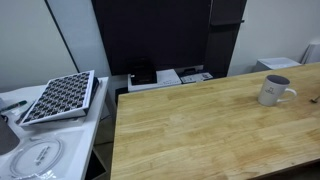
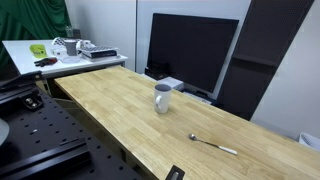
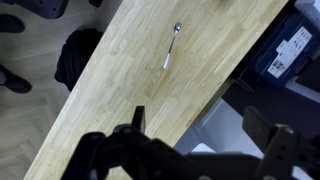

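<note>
A white mug (image 1: 272, 90) with a grey inside stands upright near the right end of the wooden table (image 1: 190, 125) in exterior view 1. Exterior view 2 shows the same mug (image 2: 162, 97) around mid-table, with a spoon (image 2: 213, 144) lying apart from it. From above, in the wrist view, the spoon (image 3: 172, 46) lies flat, its pale handle end toward the gripper's side of the picture. My gripper is open, its dark fingers wide apart and nothing between them. The mug cannot be made out in the wrist view.
A white side table holds a patterned box (image 1: 66, 98) and a coiled cable (image 1: 36, 157), left of the wooden table. Behind the wooden table stands a large dark screen (image 2: 188, 48). Most of the tabletop is bare.
</note>
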